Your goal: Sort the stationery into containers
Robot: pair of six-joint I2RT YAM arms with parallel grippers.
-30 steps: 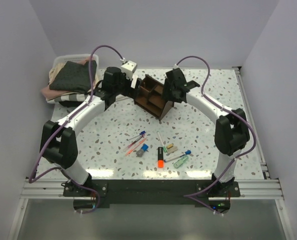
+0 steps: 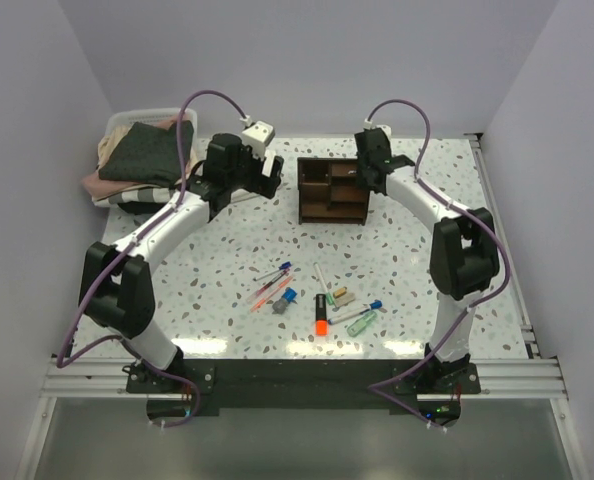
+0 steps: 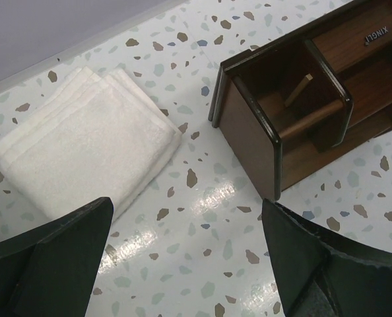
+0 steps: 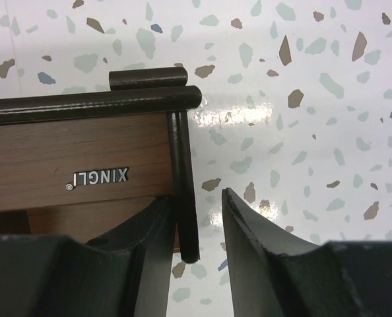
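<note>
The dark wooden organizer [image 2: 332, 210] with compartments stands upright at the back centre. My right gripper [image 2: 369, 180] is at its right end; in the right wrist view its fingers [image 4: 146, 257] straddle the dark end edge [image 4: 186, 224], part open as far as I can see, though contact is unclear. My left gripper stands open and empty to the organizer's left, above the table near a folded white cloth [image 3: 90, 139]. Loose pens [image 2: 277, 285], a black-and-orange item [image 2: 321, 315], a blue-capped bottle [image 2: 284, 302] and several small items lie on the front centre of the table.
A white basket [image 2: 114, 125] piled with dark, pink and striped cloths sits at the back left. The table is clear to the right of the organizer and between it and the loose stationery.
The organizer has swung from a slanted angle to nearly square and shifted right, with my right gripper moving right along with it. The left arm stays put.
</note>
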